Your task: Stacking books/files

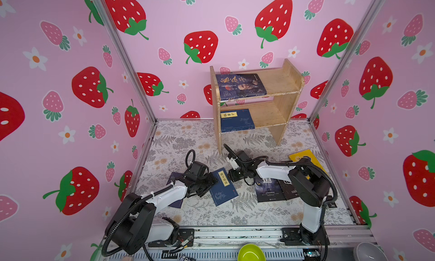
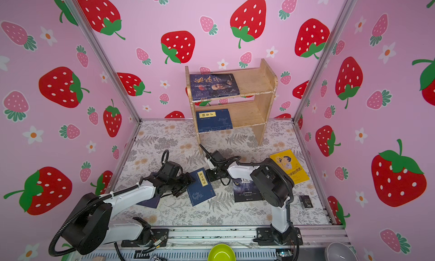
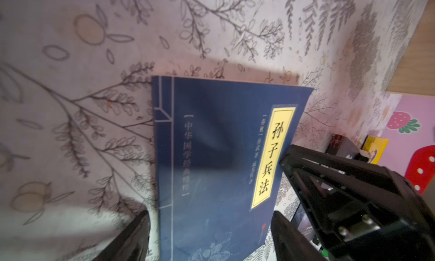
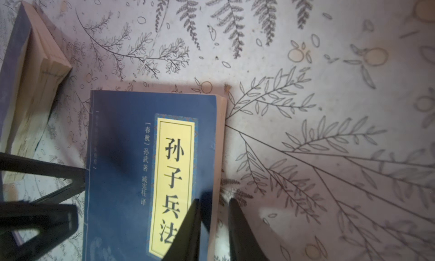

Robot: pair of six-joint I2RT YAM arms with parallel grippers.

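Note:
A blue book with a yellow title label [image 1: 222, 188] lies flat on the patterned tabletop between my two grippers. My left gripper [image 1: 210, 185] is at its left side; in the left wrist view the fingers [image 3: 290, 236] stand wide apart over the book's lower part. At the opposite edge is my right gripper [image 1: 231, 175]. Its fingers [image 4: 192, 231] are part open in the right wrist view, with a narrow gap above the book's right edge. I cannot tell whether either gripper touches the book. A wooden shelf [image 1: 271, 109] stands behind.
On the shelf lie a dark book [image 1: 240, 86] on top and a blue book [image 1: 238, 120] below. A dark book [image 2: 247, 190] and a yellow book [image 2: 290, 165] lie to the right, partly behind my right arm. Another dark book [image 1: 176, 202] lies under my left arm.

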